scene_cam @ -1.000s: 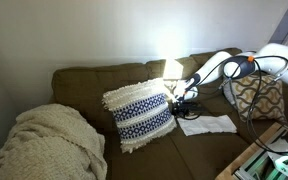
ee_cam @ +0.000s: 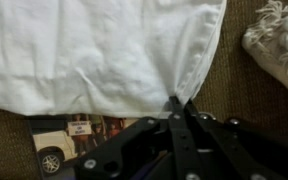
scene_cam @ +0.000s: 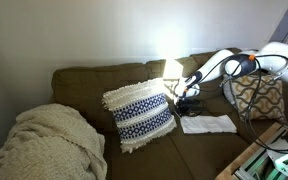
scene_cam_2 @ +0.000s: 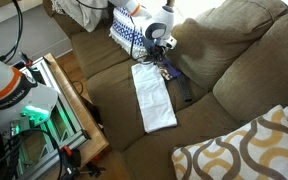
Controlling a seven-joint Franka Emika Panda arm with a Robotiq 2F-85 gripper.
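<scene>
A white cloth (scene_cam_2: 154,97) lies spread flat on the brown couch seat, and it shows as a pale patch (scene_cam: 207,124) in the first exterior view. My gripper is at one edge of the cloth (ee_cam: 94,55), shut on a gathered fold of it. Folds run out from the fingertips across the fabric in the wrist view. From the second exterior view the gripper (scene_cam_2: 156,58) is at the cloth's far end, its fingers too small to make out.
A dark flat item with a printed car picture (ee_cam: 64,145) lies beside the cloth under the gripper. A blue-and-white pillow (scene_cam: 140,114) stands to the left, a patterned pillow (scene_cam_2: 249,152) to the other side. A fluffy blanket (scene_cam: 49,145) covers the couch's left end.
The arm's wrist has shifted slightly toward the right in the first exterior view. The cloth looks nearly the same.
</scene>
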